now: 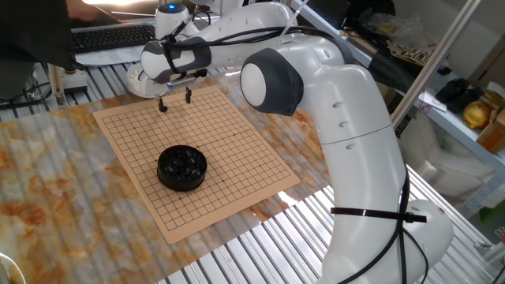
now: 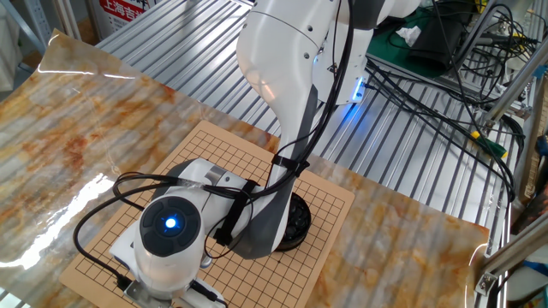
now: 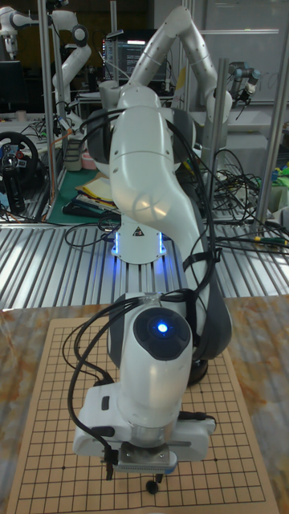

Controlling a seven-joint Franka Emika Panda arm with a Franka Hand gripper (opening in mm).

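Note:
A tan grid board lies on the marble-patterned sheet. On it stands a round black bowl holding several dark, shiny pieces; in exterior view 2 the arm covers part of this bowl. My gripper hangs over the board's far end, well away from the bowl. Its two dark fingers are spread apart, and nothing shows between them. Beneath the hand in exterior view 3 is a small dark round spot; I cannot tell whether it is a fingertip or a loose piece.
Around the board the marble sheet is clear. Beyond the far edge lie slatted metal and a keyboard. A shelf with clutter runs along the right. Black cables loop off the arm near the hand.

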